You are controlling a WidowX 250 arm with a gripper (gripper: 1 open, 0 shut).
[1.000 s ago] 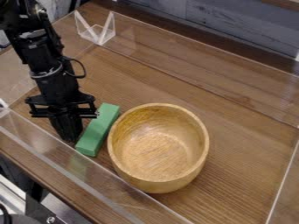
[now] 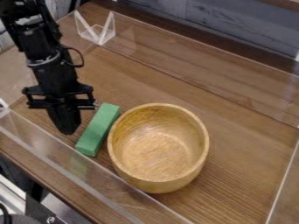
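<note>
The black robot arm reaches down at the left of the camera view, its gripper (image 2: pixel 66 118) low over the wooden table, just left of a green block (image 2: pixel 98 129). The gripper looks shut, with nothing visible between its fingers. The green block lies lengthwise beside a large tan round bowl (image 2: pixel 159 112), which is empty.
A clear plastic barrier runs along the near left edge of the table. A clear plastic V-shaped piece (image 2: pixel 98 28) stands at the back left. The back right of the table is clear.
The gripper has shifted slightly over the last second and stays left of the green block. The block and the bowl look unmoved.
</note>
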